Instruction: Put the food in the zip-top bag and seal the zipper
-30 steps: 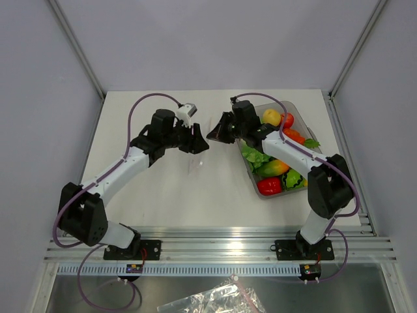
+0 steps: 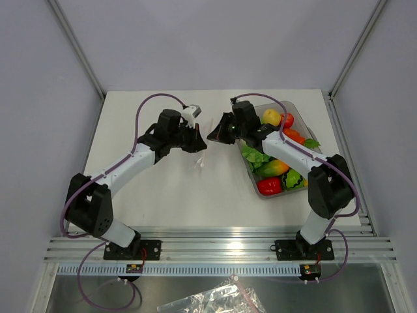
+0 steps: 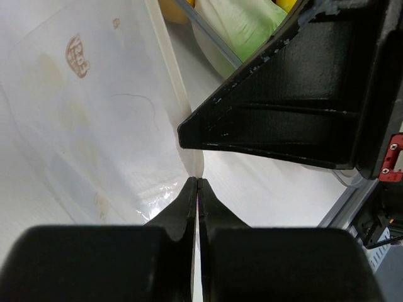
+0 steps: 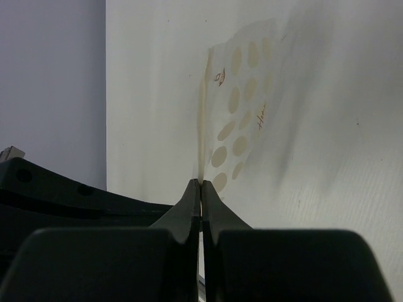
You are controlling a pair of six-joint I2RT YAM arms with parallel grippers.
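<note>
The clear zip top bag [image 3: 113, 126], printed with marks and pale spots, stands on edge in the middle of the table. Its zipper strip [image 3: 173, 75] runs down to my left gripper, whose fingertips are shut on the strip's end. From the other side, my right gripper is also shut on the pale strip [image 4: 201, 119] of the bag. In the top view the left gripper [image 2: 205, 148] and right gripper [image 2: 208, 137] are almost tip to tip, the bag barely visible between them. No food shows inside the part of the bag in view.
A grey bin [image 2: 264, 195] of toy fruit and vegetables stands right of the grippers, partly under the right arm. Lettuce [image 2: 254, 156] and a red pepper [image 2: 269, 186] lie inside. More clear plastic bags [image 2: 225, 300] lie off the front edge. The table's left side is clear.
My left arm has shifted slightly right and its wrist has turned a little; its fingers now look closed together at the bag. The right arm has stayed still.
</note>
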